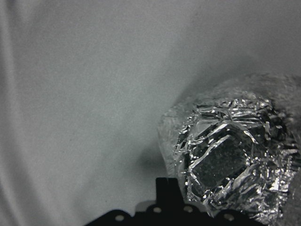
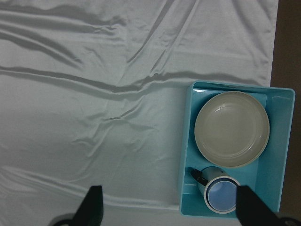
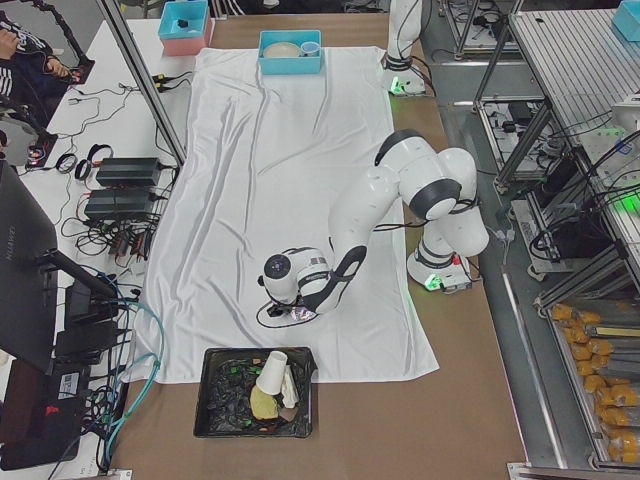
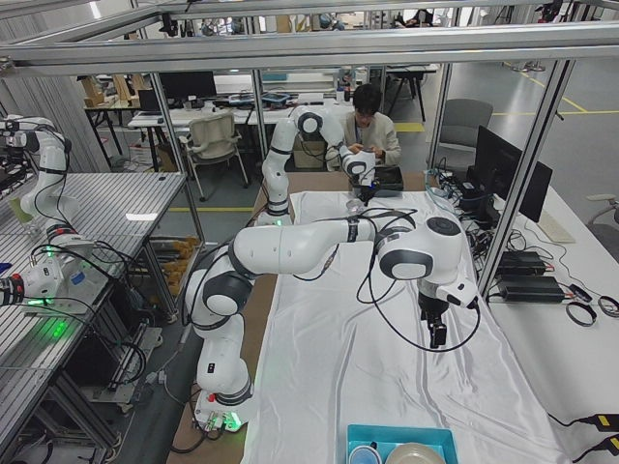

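Observation:
In the left wrist view a crinkled, shiny, clear object (image 1: 225,155) lies on the white cloth, with my left gripper's black fingertip (image 1: 167,188) at its left edge. That gripper is shut. In the camera left view the object (image 3: 301,313) is mostly hidden under that arm. My right gripper (image 4: 433,329) hangs over the cloth; in the right wrist view its two fingers stand wide apart, open and empty, beside a blue bin (image 2: 273,183) holding a plate (image 2: 232,129) and a mug (image 2: 221,194).
A black tray (image 3: 215,400) with a white cup, a yellow item and other pieces lies at the near end of the table, beyond the cloth's edge. The middle of the white cloth (image 3: 270,160) is clear. Monitors and cables line the side bench.

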